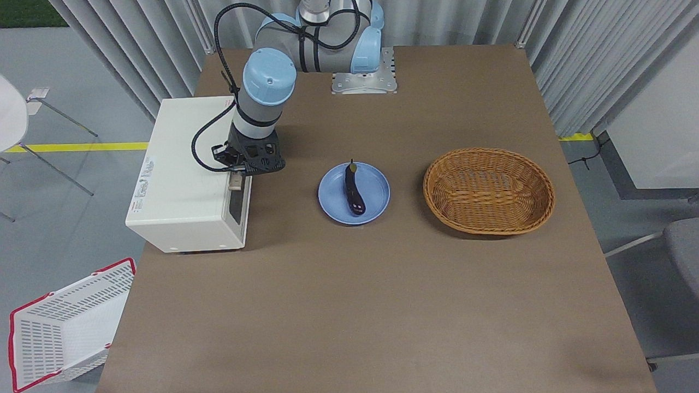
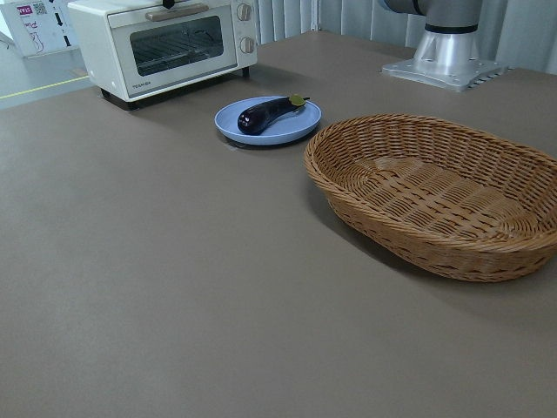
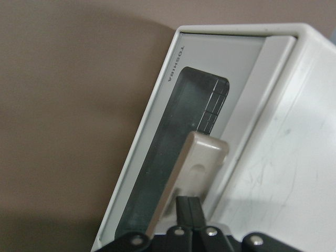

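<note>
A white Toshiba toaster oven (image 1: 183, 190) stands at the table's left side, its glass door closed. My black gripper is right at the beige door handle (image 3: 202, 163) in the wrist view, with its fingertips close together at or over it; whether they touch cannot be told. The front view shows the arm's wrist above the oven's front top edge, hiding the fingers. A dark eggplant (image 1: 354, 193) lies on a blue plate (image 1: 373, 186) in the table's middle.
A wicker basket (image 1: 488, 193) sits right of the plate. The arm's base plate (image 1: 363, 82) is at the back edge. The front of the table (image 1: 393, 314) is clear. A white red-rimmed crate stands beside the table at lower left.
</note>
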